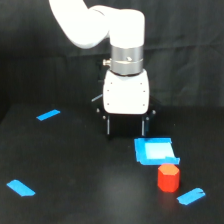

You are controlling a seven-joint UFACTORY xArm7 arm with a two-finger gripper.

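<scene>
The white robot arm hangs from the top of the camera view, its gripper (126,124) pointing down above the dark table with its two dark fingers apart and nothing visible between them. Below and right of it lies a blue-bordered square (143,157) with a white inner area. A red hexagonal block (168,178) sits just in front of that square, toward the lower right.
Blue tape strips lie on the table at the left (48,114), lower left (21,188) and lower right (190,196). The middle and left of the dark table (80,170) are otherwise clear.
</scene>
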